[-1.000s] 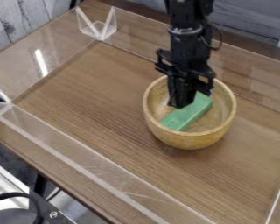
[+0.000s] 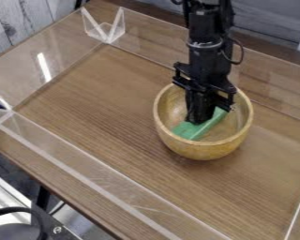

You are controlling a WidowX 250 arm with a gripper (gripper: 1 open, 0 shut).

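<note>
A wooden bowl [image 2: 209,148] sits on the wooden table at centre right, with a green elongated object [image 2: 194,129] lying inside it. The black arm reaches down from the top, and its gripper [image 2: 197,107] is inside the bowl, over the upper end of the green object. Its fingers appear close together; whether anything is between them is hidden.
The wooden table [image 2: 90,131] is clear to the left and front. A clear plastic corner piece with white edges [image 2: 104,26] stands at the back left. A dark coiled object [image 2: 22,225] is at the lower left corner.
The gripper has shifted slightly right and down within the bowl. The green object's visible end has moved a little toward the lower left.
</note>
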